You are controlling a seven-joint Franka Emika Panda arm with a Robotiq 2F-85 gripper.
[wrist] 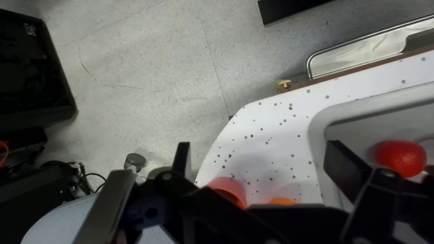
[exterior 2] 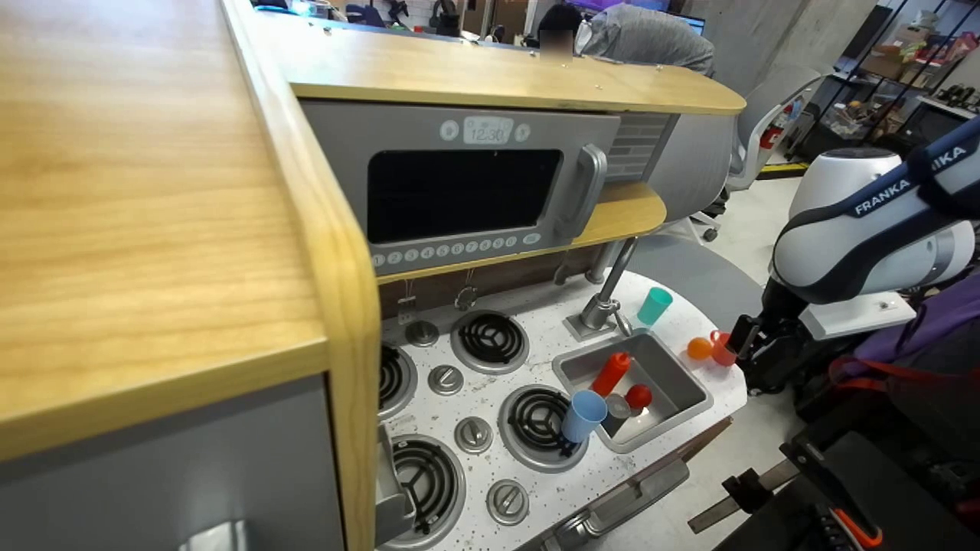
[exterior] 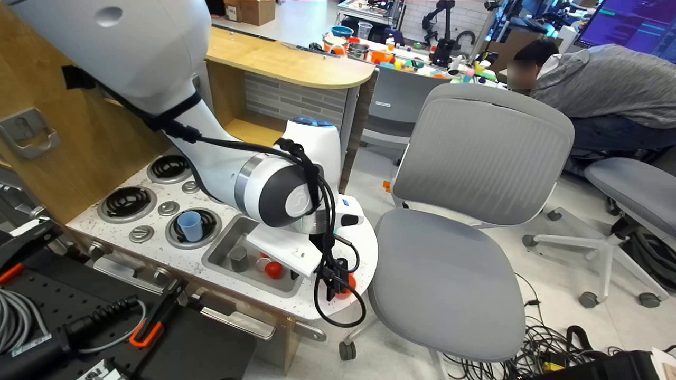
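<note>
My gripper is open above the rounded end of the white counter [wrist: 260, 134], its two dark fingers wide apart. Low in the wrist view a translucent red cup [wrist: 232, 186] shows between them, partly covered by the gripper body. Beside it only a sliver of an orange ball [wrist: 281, 201] is visible. From the second exterior view, the gripper [exterior 2: 746, 336] is close to the red cup [exterior 2: 723, 350]; whether they touch cannot be told. The orange ball [exterior 2: 699, 348] sits just left of that cup. In exterior view 1 the arm hides most of this spot.
The sink [exterior 2: 675, 404] holds a red bottle [exterior 2: 610, 373], a red ball [exterior 2: 638, 396] and a grey cup [exterior 2: 619, 409]. A blue cup [exterior 2: 583, 416] stands on a burner; a teal cup [exterior 2: 654, 306] is behind the sink. A grey chair [exterior: 450, 278] borders the counter's end.
</note>
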